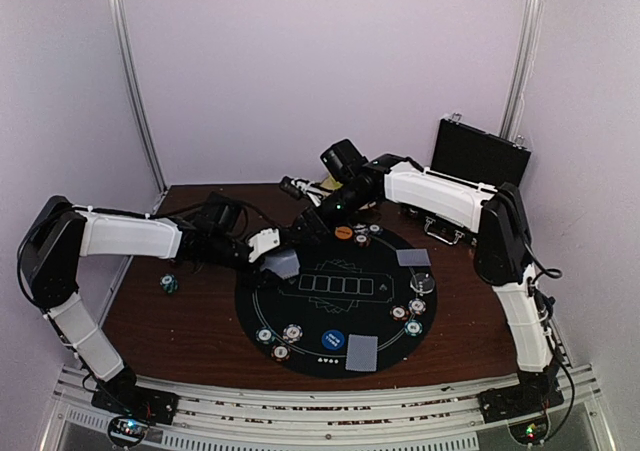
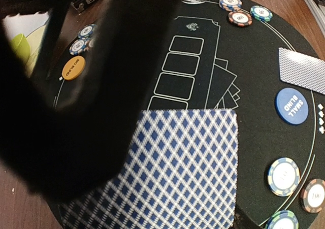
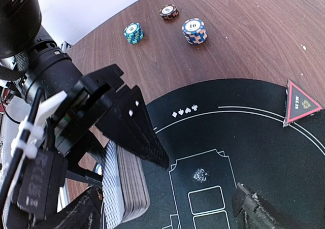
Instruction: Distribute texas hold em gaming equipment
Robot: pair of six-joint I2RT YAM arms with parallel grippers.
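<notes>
A deck of blue-checked cards [image 2: 183, 163] fills the lower left wrist view, at my left gripper [image 1: 262, 271]; in the right wrist view its stacked edge [image 3: 129, 183] shows beside that gripper's black fingers. Whether those fingers press on it is unclear. My right gripper [image 1: 308, 226] is open above the back of the mat [image 1: 320, 331], just right of the deck. Card piles lie on the mat at right [image 1: 413, 258] and front [image 1: 362, 353]. Blue small blind [image 1: 333, 340] and orange big blind [image 1: 343, 233] buttons lie among chips.
An open chip case [image 1: 480, 156] stands at back right, partly behind my right arm. Chip stacks [image 3: 194, 31] stand on the wood beside the mat. A red-edged triangular piece [image 3: 300, 104] lies at the mat's edge in the right wrist view.
</notes>
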